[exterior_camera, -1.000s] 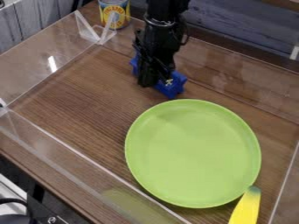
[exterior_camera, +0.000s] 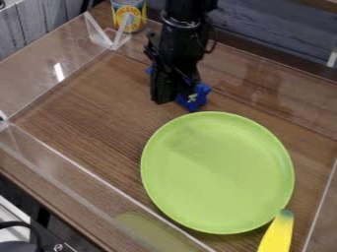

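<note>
My black gripper reaches down from the top centre of the camera view, just over a blue object that it partly covers. The fingers are dark and overlap the object, so whether anything is between them is hard to see. A large green plate lies in front, on the wooden surface.
A can stands at the back left beside a clear plastic piece. A yellow object lies at the front right. Clear walls edge the surface. The left middle is bare wood.
The gripper has shifted slightly, with small changes in how much of the blue object shows behind it. The plate has not moved.
</note>
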